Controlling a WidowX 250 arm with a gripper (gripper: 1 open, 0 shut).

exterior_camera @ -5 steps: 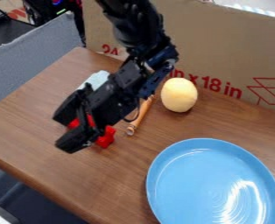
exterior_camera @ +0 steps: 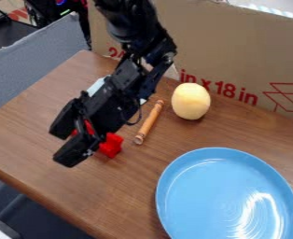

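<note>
My black gripper (exterior_camera: 80,138) is open, its fingers low over a red object (exterior_camera: 110,145) on the wooden table, which is partly hidden behind them. An orange wooden stick (exterior_camera: 149,122) lies just right of the gripper, and a pale yellow round object (exterior_camera: 190,101) stands beyond it near the back. A blue plate (exterior_camera: 228,196) lies at the front right. A pale light-blue item (exterior_camera: 97,88) shows partly behind the arm.
A cardboard panel (exterior_camera: 243,56) borders the back of the wooden table (exterior_camera: 37,149). A grey padded surface (exterior_camera: 37,70) is at the left. The table's left part is clear.
The arm and gripper have shifted slightly left, showing a little more of the stick. The objects on the table appear unmoved.
</note>
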